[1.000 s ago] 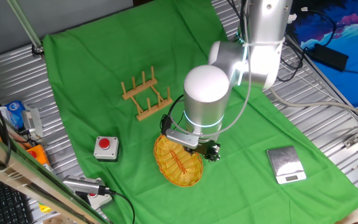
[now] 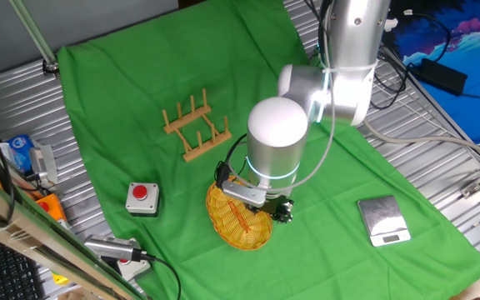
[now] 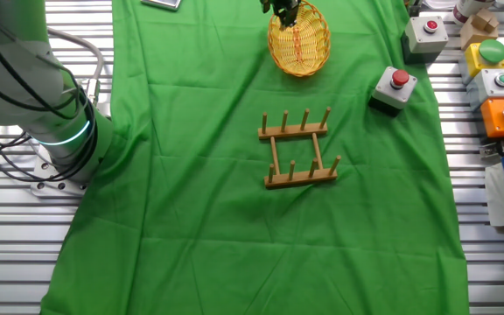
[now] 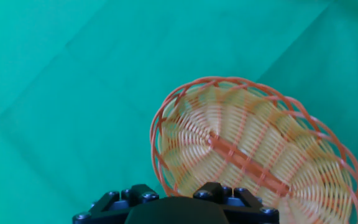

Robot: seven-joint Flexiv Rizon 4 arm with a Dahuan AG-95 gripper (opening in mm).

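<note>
An oval woven wicker basket (image 4: 253,146) fills the lower right of the wrist view, empty where its inside shows. My gripper juts in from the bottom edge there, its dark parts standing apart with a gap between them and nothing visibly held. In the first exterior view the gripper (image 2: 280,208) hangs over the right side of the basket (image 2: 238,227). The arm hides part of the basket's rim. The second exterior view shows the gripper (image 3: 281,10) at the top edge, overlapping the basket (image 3: 300,48), partly cut off.
A wooden peg rack (image 3: 297,179) stands empty on the green cloth (image 3: 199,236). A red-button box (image 2: 142,198) sits left of the basket, and a small scale (image 2: 383,219) lies to the right. Cloth between basket and scale is clear.
The arm's wrist has shifted slightly toward the front of the cloth in exterior view 1. The basket, rack and scale stay in place.
</note>
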